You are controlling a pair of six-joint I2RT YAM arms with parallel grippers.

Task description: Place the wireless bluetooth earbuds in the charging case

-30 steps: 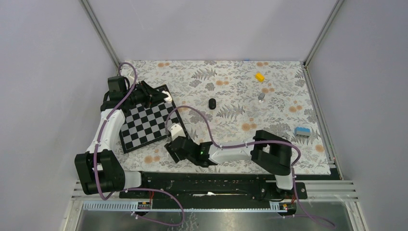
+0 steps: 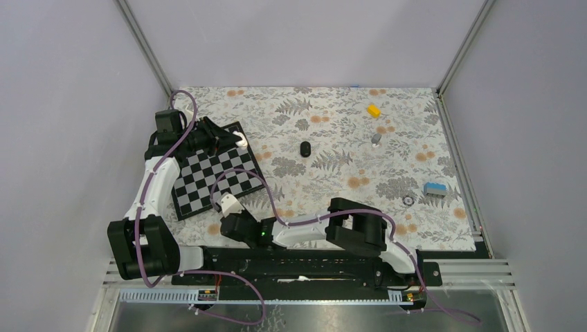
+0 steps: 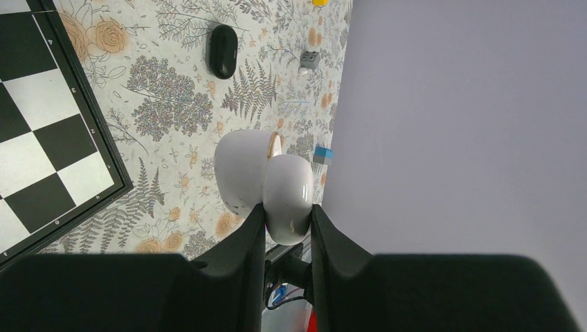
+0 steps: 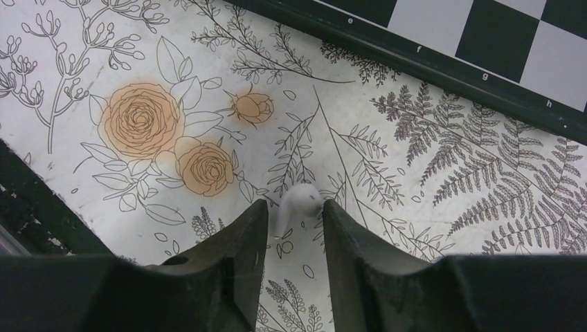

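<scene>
My left gripper holds the white charging case up over the chessboard's back right corner; its lid stands open between the fingertips. A white earbud, stem toward the viewer, shows between the fingertips of my right gripper, which stand apart above the floral surface at the near side of the chessboard. Whether the fingers touch the earbud I cannot tell. In the top view the right gripper's tips are hidden by its arm.
The chessboard lies at the left. A black oval object, a yellow block, a grey piece, a blue block and a small ring lie spread over the mat, with free room between.
The right arm has moved left and slightly toward the table's front edge. The left arm and the case are where they were.
</scene>
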